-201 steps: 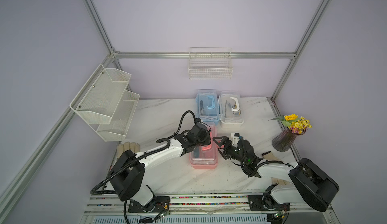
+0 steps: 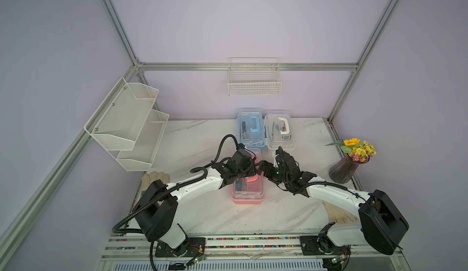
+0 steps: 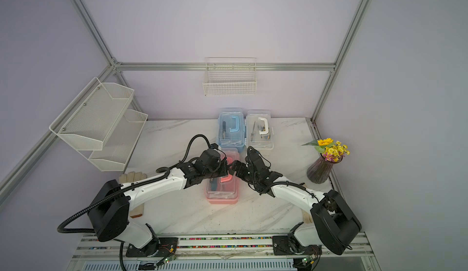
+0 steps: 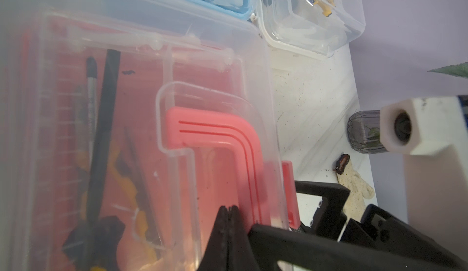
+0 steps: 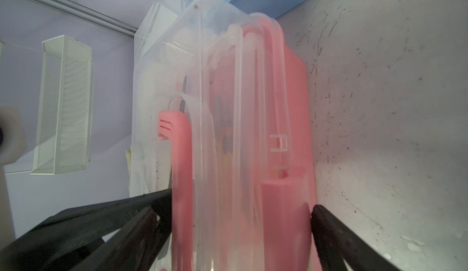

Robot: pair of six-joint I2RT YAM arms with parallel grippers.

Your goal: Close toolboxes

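Observation:
The pink toolbox [image 2: 247,193] stands on the table with its clear lid [image 4: 131,173] down over the base. Set into the lid is the pink handle [image 4: 243,158]. My left gripper is shut above the lid beside that handle, nothing visible between its fingers. From the right, my right gripper stands open across the box's right edge: one finger over the lid by the handle, the other outside the pink latch [image 5: 286,217]. Behind stand a blue toolbox [image 2: 250,136] and a clear toolbox [image 2: 279,136], both with lids over them.
A flower vase [image 2: 343,169] stands at the right, and a glove [image 2: 155,177] lies at the left. White mesh shelves [image 2: 131,124] hang on the left wall. Marble tabletop [image 2: 195,129] is free at the back left.
My right gripper has moved up and inward from beside the pink toolbox, its wrist tilting, and now meets the box's right edge. The left arm has stayed almost still.

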